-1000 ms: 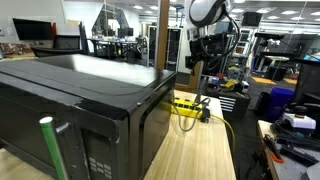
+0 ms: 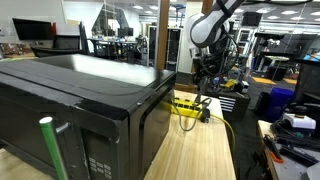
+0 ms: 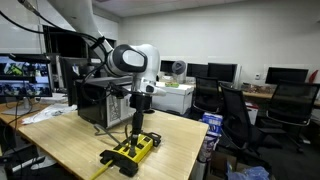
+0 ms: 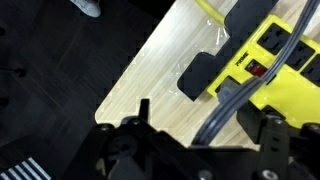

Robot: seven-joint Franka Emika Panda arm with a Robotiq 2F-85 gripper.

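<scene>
A yellow power strip (image 4: 290, 92) with dark sockets and a red switch lies on the wooden table in the wrist view. The same power strip (image 3: 142, 150) sits under the arm in the second exterior view. My gripper is above the table beside it, its fingers apart. A dark grey cable (image 4: 265, 75) crosses the wrist view close to the camera and passes between the fingers. I cannot tell whether they touch it. In the first exterior view, the power strip (image 2: 186, 108) is partly hidden by the black box (image 2: 140, 120).
The large black box takes up much of the table's left side in the first exterior view. A yellow cord (image 4: 210, 12) leads away from the power strip. Bare table (image 3: 190, 130) lies to the strip's right in the second exterior view. Office chairs (image 3: 285, 105) stand beyond.
In the first exterior view, the arm has shifted slightly and its gripper hangs lower, nearer the power strip. The power strip and black box stay where they were.
</scene>
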